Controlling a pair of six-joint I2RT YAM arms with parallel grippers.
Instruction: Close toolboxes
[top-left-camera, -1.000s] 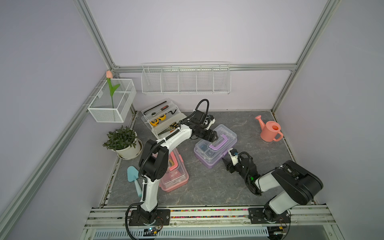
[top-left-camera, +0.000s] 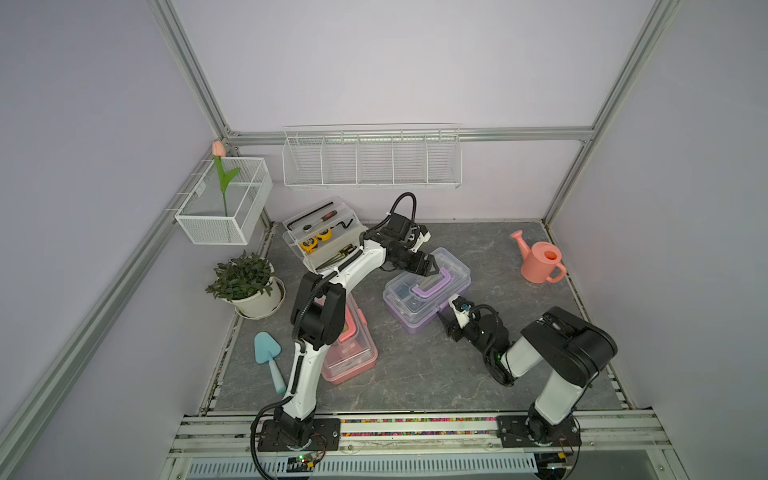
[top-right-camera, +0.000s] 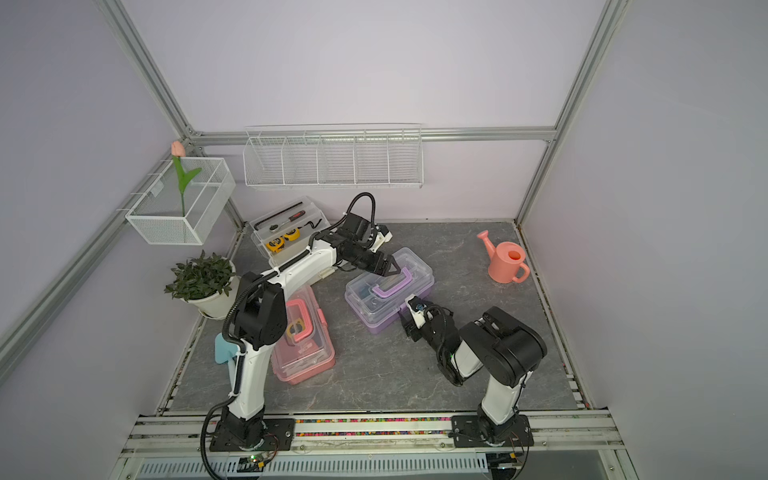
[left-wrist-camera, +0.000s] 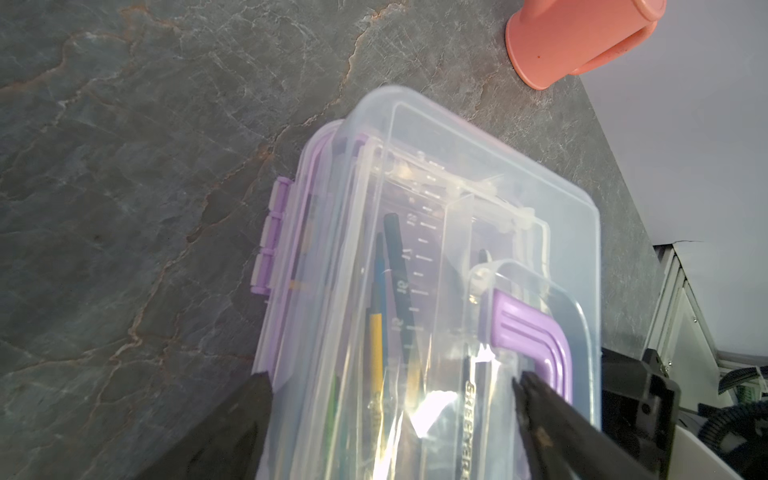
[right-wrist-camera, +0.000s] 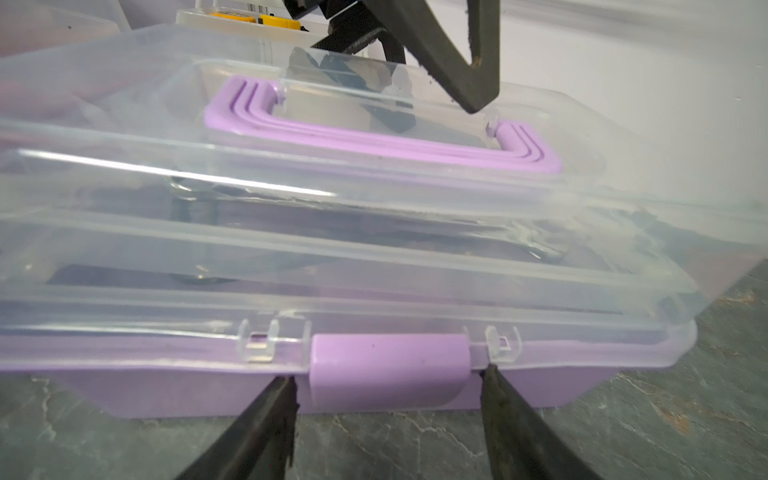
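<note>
In the top left view, the purple toolbox (top-left-camera: 424, 297) sits mid-table with its clear lid lying over the base. My left gripper (top-left-camera: 429, 265) is open above the lid, fingers apart; its wrist view shows the lid and purple handle (left-wrist-camera: 532, 332) below. At the front side, my right gripper (top-left-camera: 449, 321) stands partly open, with one finger (right-wrist-camera: 268, 428) left of the purple latch (right-wrist-camera: 389, 372) and the other right of it. This latch hangs down over the rim; whether it is snapped tight I cannot tell. A pink toolbox (top-left-camera: 352, 361) sits upright with its clear lid closed, partly under my left arm.
An open clear toolbox (top-left-camera: 348, 209) with tools lies at the back left. A pink watering can (top-left-camera: 543, 262) stands at right. A potted plant (top-left-camera: 242, 281) and blue trowel (top-left-camera: 268, 349) are at left. The table's front middle is bare.
The purple toolbox has shifted slightly left. My right gripper has moved left and a little up in the view, closer to its front. The left gripper has moved slightly toward the back in the view.
</note>
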